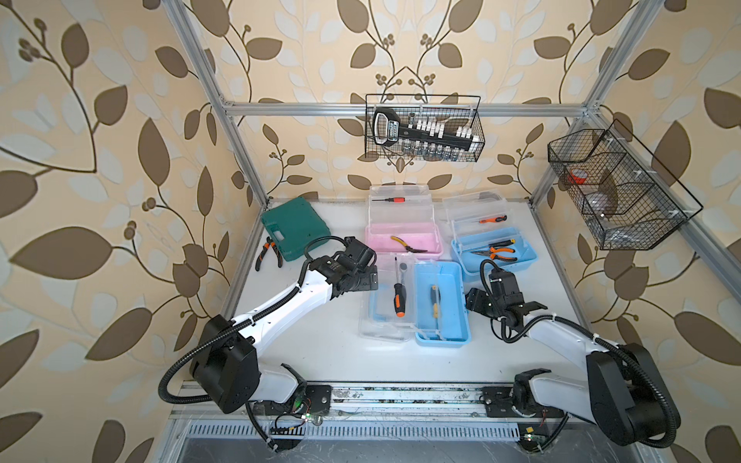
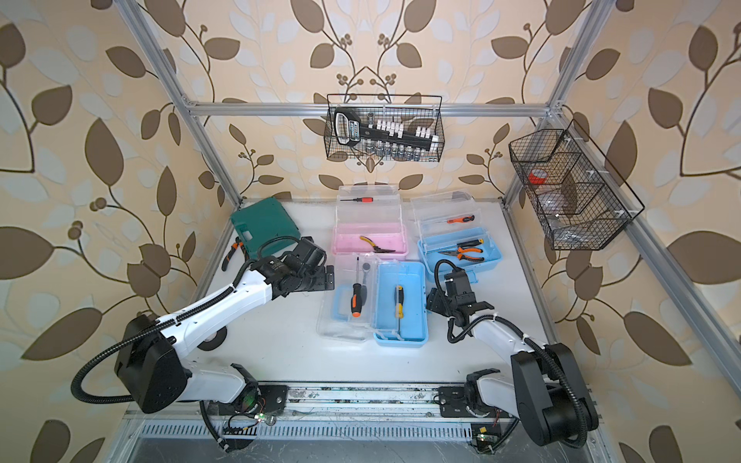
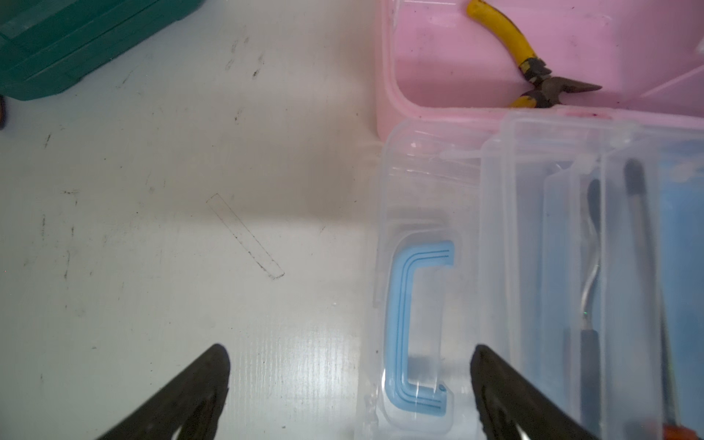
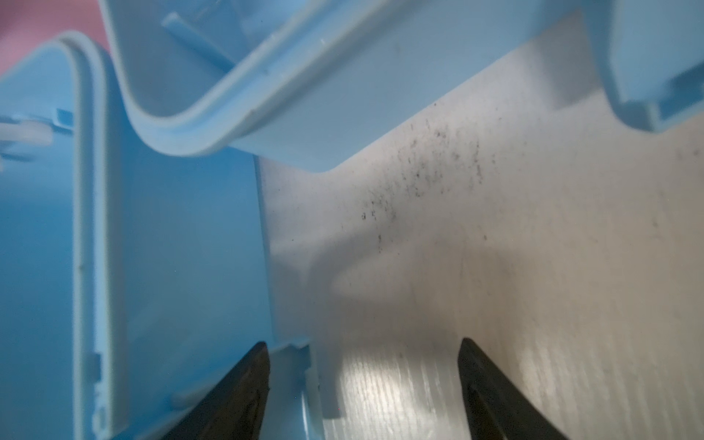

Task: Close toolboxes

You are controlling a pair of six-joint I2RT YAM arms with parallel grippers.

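Note:
Three toolboxes stand open: front blue (image 1: 451, 308) with its clear lid (image 3: 410, 183) laid out to the left, pink (image 2: 370, 235) behind it, another blue (image 4: 344, 88) at back right. A green case (image 1: 295, 227) is shut. Tools lie in boxes and lids, including pliers (image 3: 513, 36) and a screwdriver (image 1: 399, 299). My left gripper (image 1: 362, 279) is open over the front lid's outer edge, empty. My right gripper is at the front blue box's right side, its fingers apart with a bit of the box visible between them.
Orange-handled pliers (image 2: 231, 250) lie left of the green case. Wire baskets (image 1: 423, 131) hang on the back and right frames. Bare table (image 1: 301, 332) shows at front left and right.

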